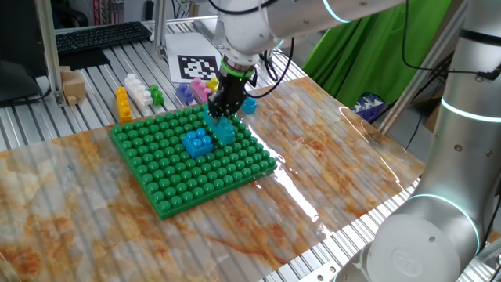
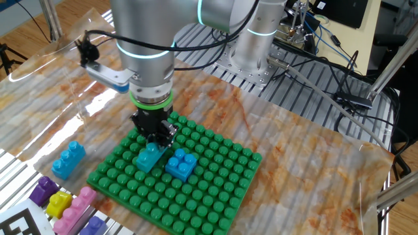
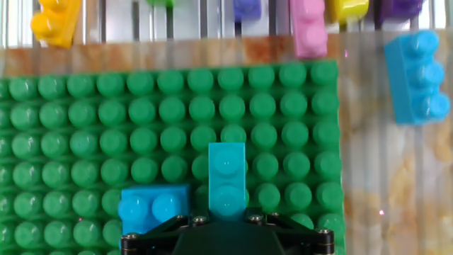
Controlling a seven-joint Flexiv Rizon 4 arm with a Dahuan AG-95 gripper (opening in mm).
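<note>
My gripper [image 2: 157, 136] is shut on a light-blue brick [image 3: 226, 177], which juts out ahead of the fingers in the wrist view. This brick hangs over, or just touches, the green studded baseplate [image 1: 164, 207]; whether it meets the studs I cannot tell. A darker blue brick [image 2: 181, 167] sits on the plate right beside it, with a narrow gap between the two. In the wrist view that blue brick [image 3: 156, 205] is left of the held one, its lower part hidden by the gripper.
Off the plate's edge lies another light-blue brick [image 3: 417, 79]. Pink [image 2: 74, 211], yellow [image 2: 59, 204] and purple [image 2: 44, 190] bricks line the far side, with orange [image 1: 123, 104], white [image 1: 138, 90] and green [image 1: 157, 95] ones farther along. Much of the plate is bare.
</note>
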